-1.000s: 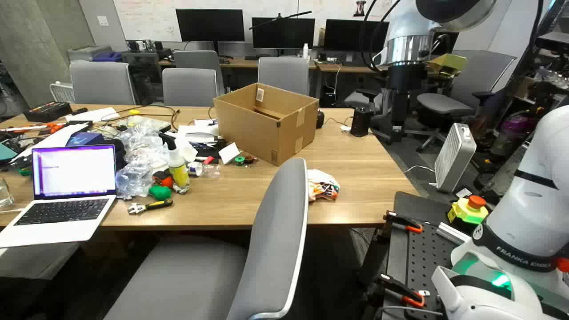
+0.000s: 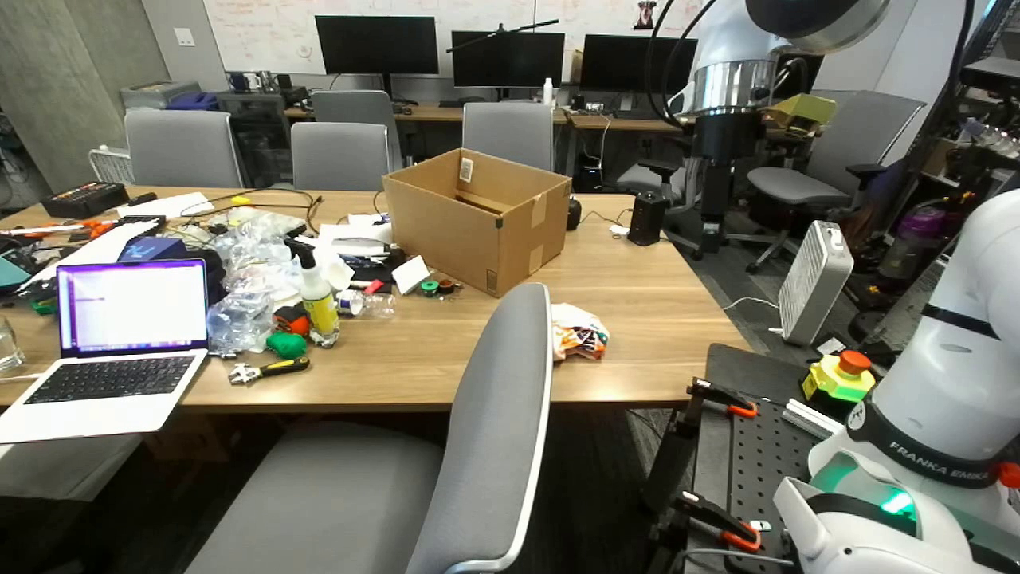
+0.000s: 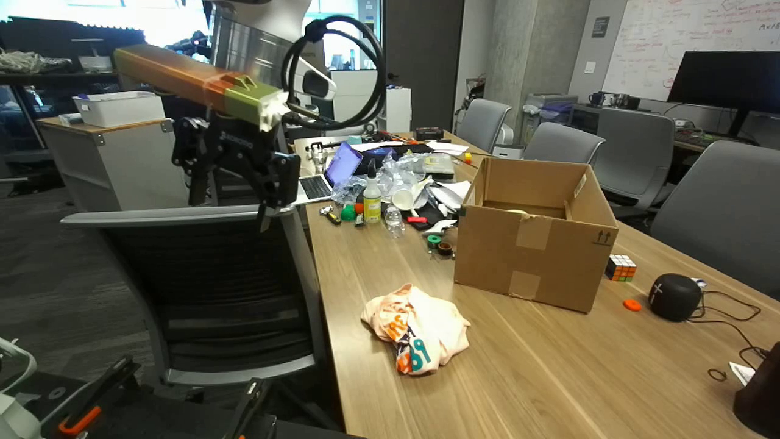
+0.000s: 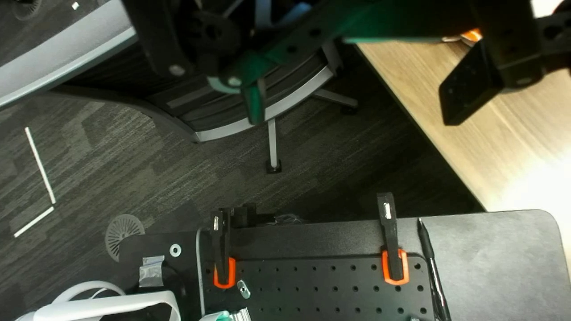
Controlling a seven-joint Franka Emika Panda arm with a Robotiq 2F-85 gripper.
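Note:
High above the floor, off the table's near side, my gripper (image 3: 231, 207) hangs with its fingers spread apart and nothing between them. In exterior view 1 the gripper (image 2: 712, 239) is seen nearly edge-on; in the wrist view floor and a chair show below it. A crumpled pale peach cloth (image 3: 417, 329) with orange, teal and purple print lies on the table, well away from the gripper. Behind it stands an open-topped cardboard box (image 3: 530, 256), upright. Most of the box's inside is hidden, though something pale shows within.
A grey chair (image 2: 488, 430) stands against the table's near edge, below my arm in exterior view 2. Clutter, a spray bottle (image 2: 319, 296) and a laptop (image 2: 124, 344) fill the table's far end. A Rubik's cube (image 3: 620, 267) and speaker (image 3: 674, 296) lie past the box. Bare tabletop surrounds the cloth.

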